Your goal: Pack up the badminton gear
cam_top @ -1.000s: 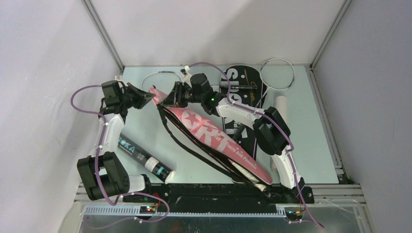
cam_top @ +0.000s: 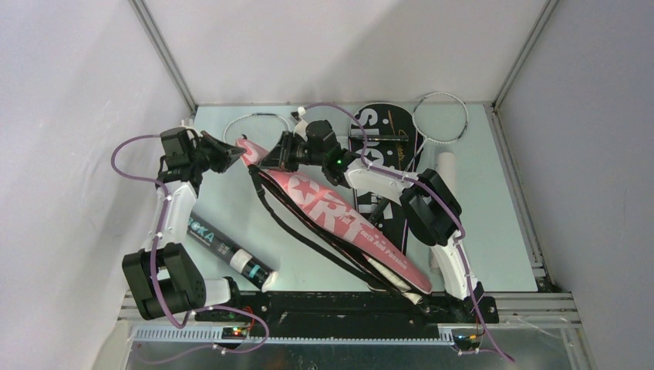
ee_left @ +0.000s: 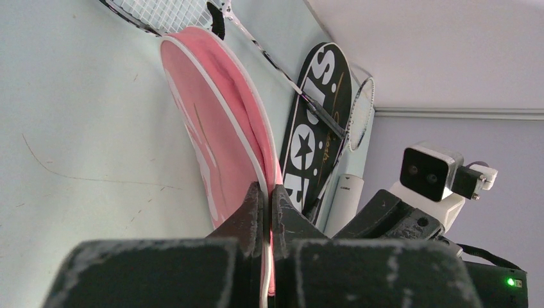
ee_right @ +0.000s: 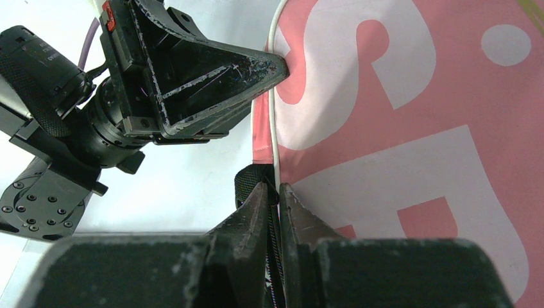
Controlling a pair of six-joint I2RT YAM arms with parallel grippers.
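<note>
The pink racket bag (cam_top: 347, 223) stretches diagonally over the table, black straps along its lower side. My left gripper (cam_top: 239, 150) is shut on the bag's piped edge at its upper-left end; in the left wrist view the piping runs between the fingertips. My right gripper (cam_top: 278, 158) is at the same end, just beside it, its fingertips (ee_right: 289, 199) close around the black zipper and white piping, nearly together. A black printed cover (cam_top: 385, 123) lies behind the bag, with rackets (cam_top: 439, 140) around it.
A shuttlecock tube (cam_top: 231, 254) lies at the lower left. A white tube (cam_top: 446, 166) lies at the right under my right arm. Free table shows at the far right and left of the bag. Walls enclose the back and sides.
My right gripper has shifted slightly to the right since about a second ago. The left gripper and the bag look unchanged.
</note>
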